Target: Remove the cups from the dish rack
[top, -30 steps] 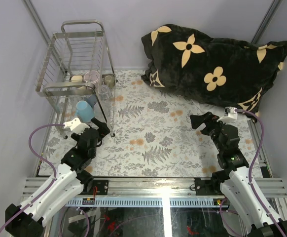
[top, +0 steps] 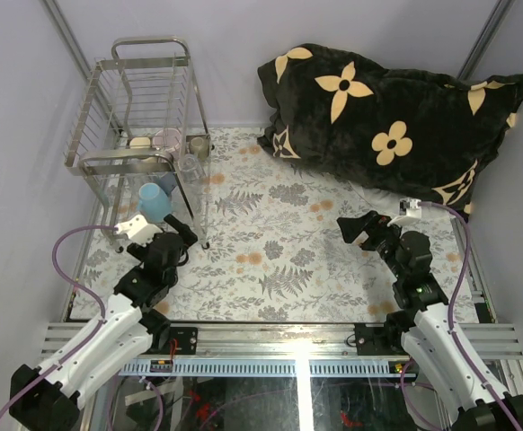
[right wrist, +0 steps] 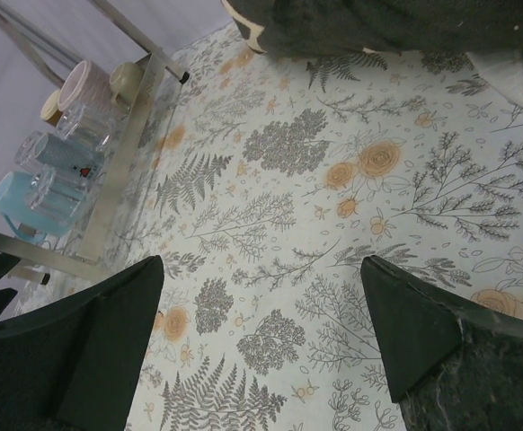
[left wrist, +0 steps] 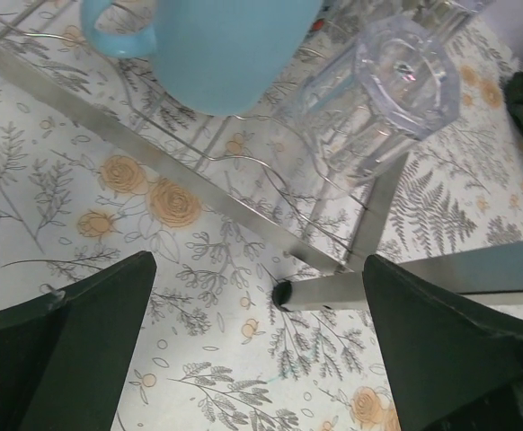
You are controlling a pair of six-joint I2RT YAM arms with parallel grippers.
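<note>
A two-tier metal dish rack [top: 127,63] stands at the back left, its lower tier holding a light blue mug [left wrist: 226,49], clear glasses [left wrist: 396,81], a pink cup [right wrist: 82,85] and beige cups [right wrist: 127,83]. My left gripper is open at the rack's front, over floral cloth and short of the mug, nothing between its fingers. My right gripper hangs open and empty over the right side of the table, facing the rack.
A large black cushion [top: 387,117] with beige flowers fills the back right. The middle of the floral table [top: 279,260] is clear. Walls enclose the sides and back.
My right gripper has shifted slightly left and down in the top view. The left arm and the rack's contents look unchanged.
</note>
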